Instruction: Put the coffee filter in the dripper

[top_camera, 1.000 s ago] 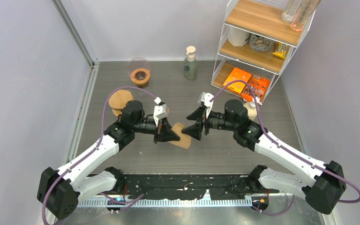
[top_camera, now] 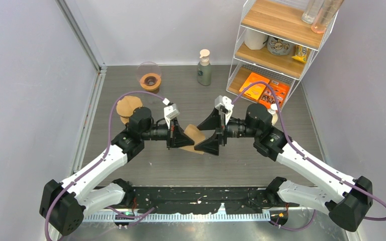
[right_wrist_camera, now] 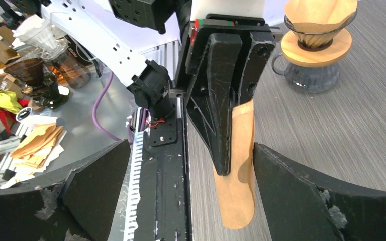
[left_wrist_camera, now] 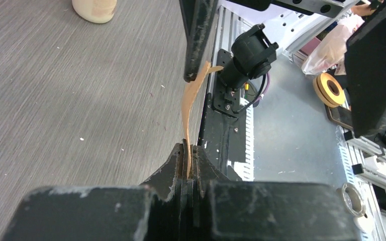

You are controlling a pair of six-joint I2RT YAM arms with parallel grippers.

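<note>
A folded tan paper filter [top_camera: 193,134] is held in the air at mid-table by my left gripper [top_camera: 178,144], shut on it; in the left wrist view it rises edge-on from the fingertips. My right gripper [top_camera: 205,136] faces it, open, its fingers either side of the paper's free part. In the right wrist view the filter [right_wrist_camera: 236,201] hangs between the open fingers. The dripper [top_camera: 151,81] stands at the back left; in the right wrist view a dripper [right_wrist_camera: 319,37] on a glass carafe has tan paper at its top.
A dripper with a tan paper filter in it stands at the left. A pump bottle [top_camera: 204,73] stands at the back; a wire shelf [top_camera: 266,60] with cups and boxes fills the back right. The front middle of the table is clear.
My right gripper is now a little higher than about a second ago. The left gripper has moved a little toward the back and up.
</note>
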